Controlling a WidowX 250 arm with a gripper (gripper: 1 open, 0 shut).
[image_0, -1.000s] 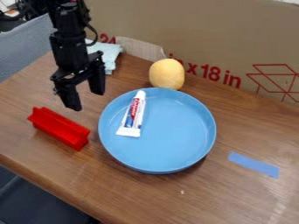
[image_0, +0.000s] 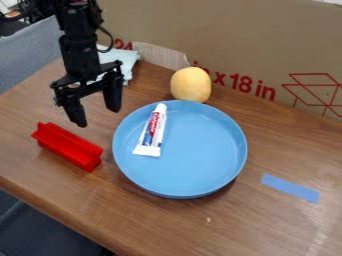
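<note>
My black gripper (image_0: 95, 103) hangs at the upper left over the wooden table, its two fingers spread open and pointing down with nothing between them. It is above and behind a red elongated block (image_0: 67, 146), which lies at the left near the front edge. To the right, a light blue plate (image_0: 194, 170) holds a white toothpaste tube (image_0: 150, 132) on its left half. A round pale yellow object (image_0: 191, 84) sits behind the plate.
A pale cloth (image_0: 123, 60) lies behind the arm. A cardboard box (image_0: 241, 40) with red print backs the table (image_0: 287, 220). A strip of blue tape (image_0: 290, 188) is on the right, where the surface is otherwise clear.
The gripper has shifted very slightly, with its fingers looking a little wider apart. The objects on the table have not moved.
</note>
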